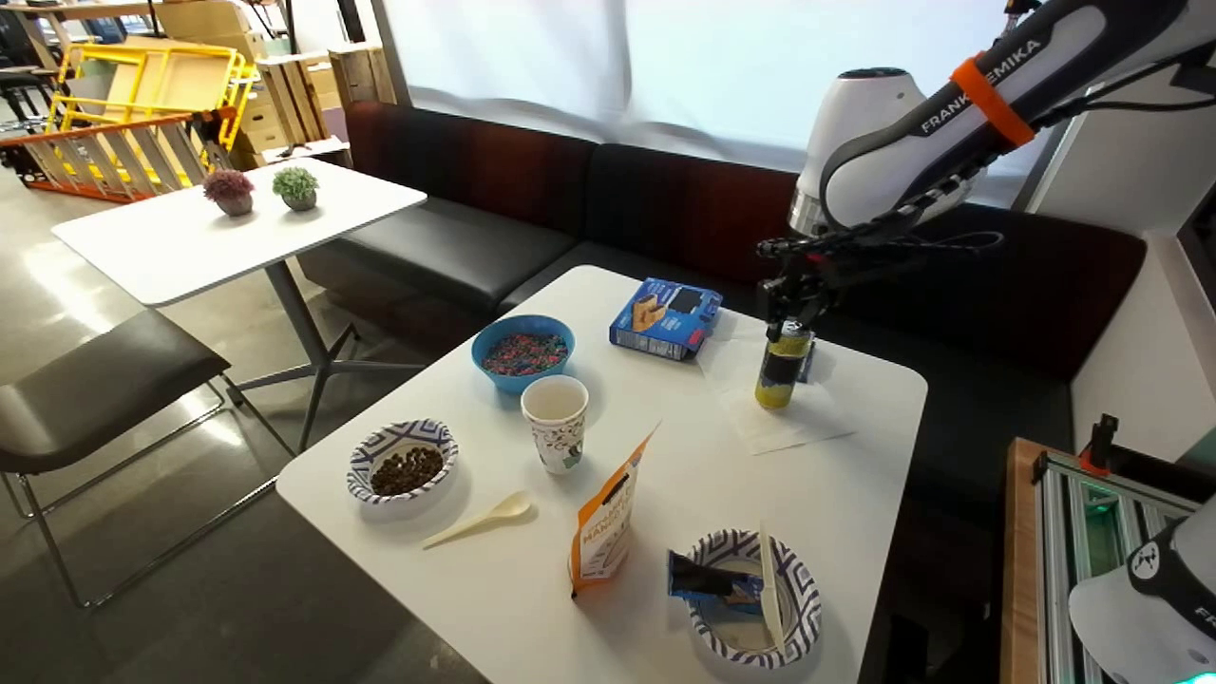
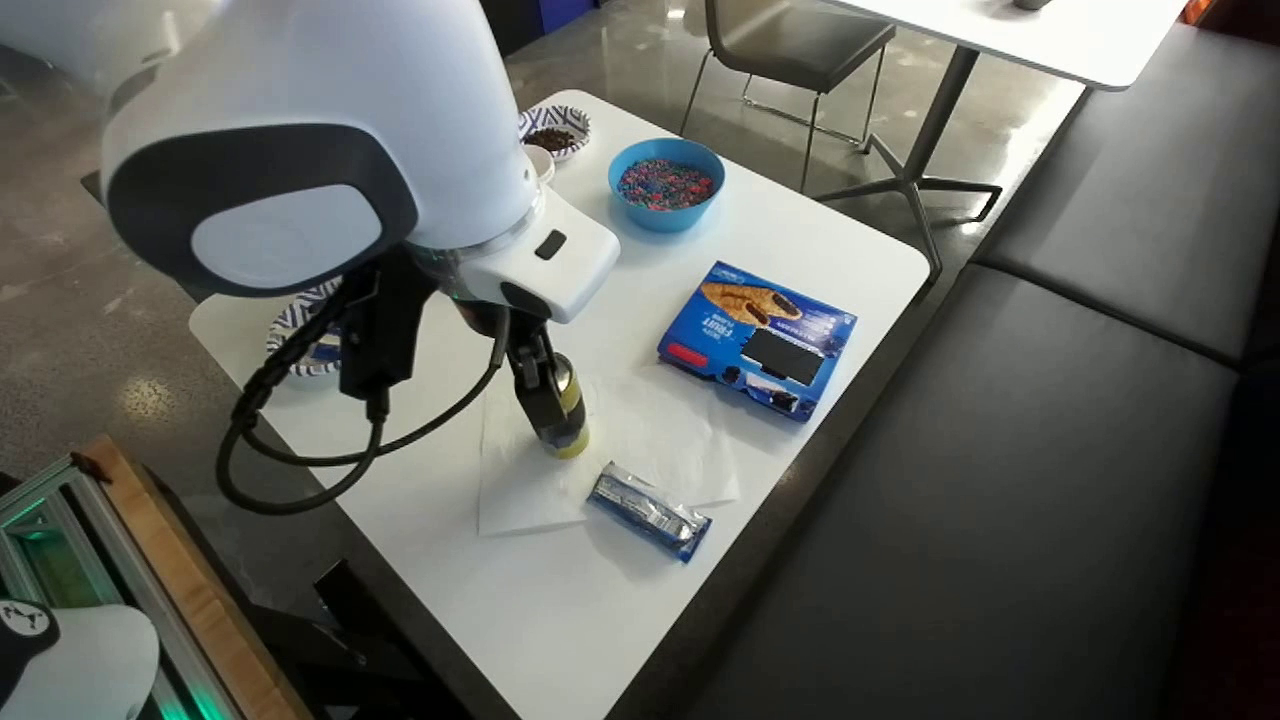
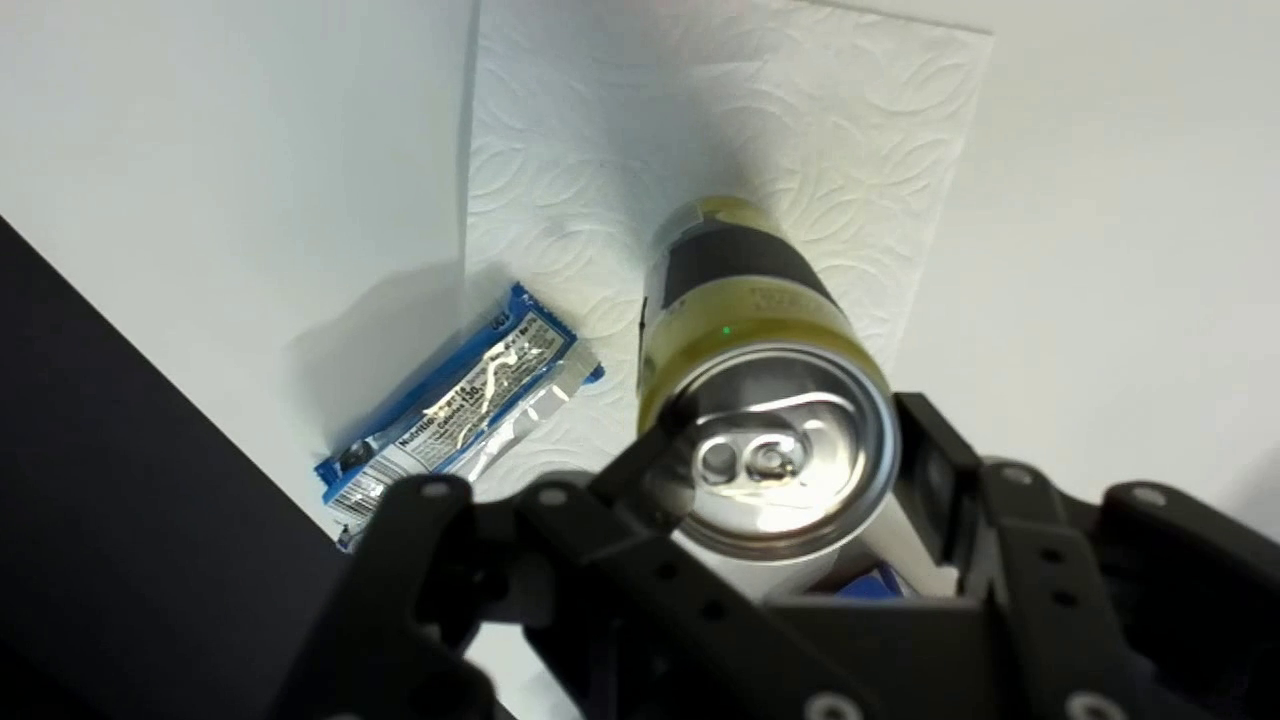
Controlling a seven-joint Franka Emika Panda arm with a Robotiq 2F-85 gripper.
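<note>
A yellow-green and dark can stands on a white napkin towards the right end of the table. My gripper is around the can's top, one finger on each side; its silver lid lies between them. Both fingers appear very close to the can, but whether they press on it cannot be made out. In the second exterior view, a dark finger covers part of the can, and the arm hides part of the table.
Beside the can lies a silver-blue wrapped bar. A blue box, a blue bowl, a paper cup, an orange-white pouch and patterned bowls occupy other parts of the table.
</note>
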